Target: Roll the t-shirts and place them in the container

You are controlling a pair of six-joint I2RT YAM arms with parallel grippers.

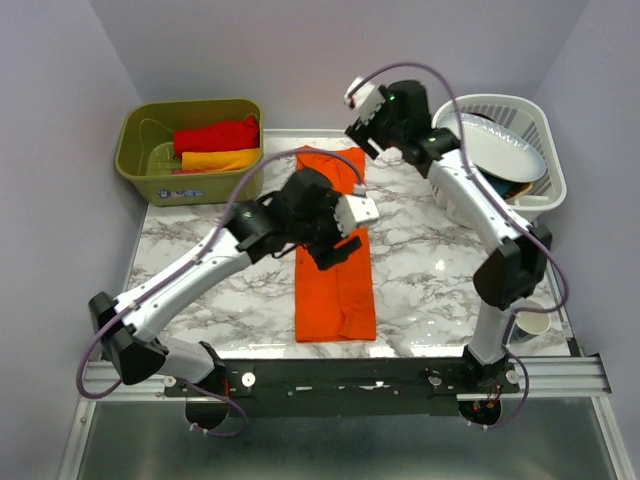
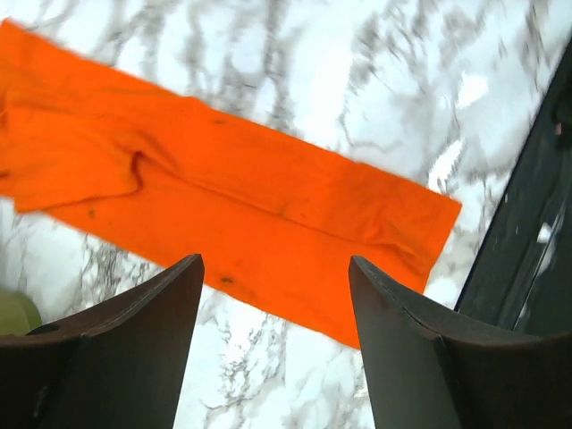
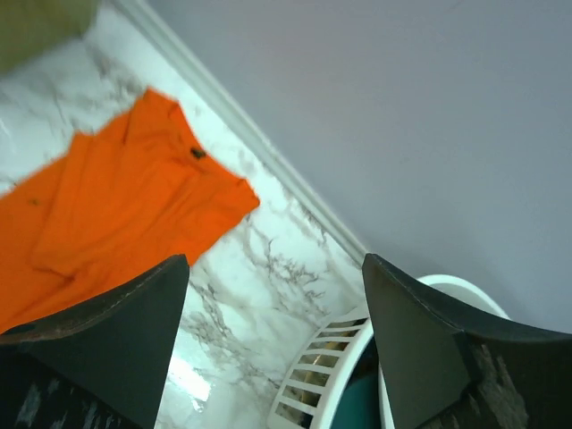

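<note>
An orange t-shirt, folded into a long narrow strip, runs from the back of the table to near its front edge. My left gripper is open over the strip's middle; its fingers stand apart with nothing held, and the cloth lies beyond them. At the back right, my right gripper is open and raised near the strip's far end. In the right wrist view the cloth lies left of the gripper, and nothing is between the fingers. The arms hide part of the strip.
A green bin at the back left holds rolled red and yellow cloth. The white basket with plates stands at the back right, close by my right arm. A mug sits front right. Marble on either side of the strip is otherwise bare.
</note>
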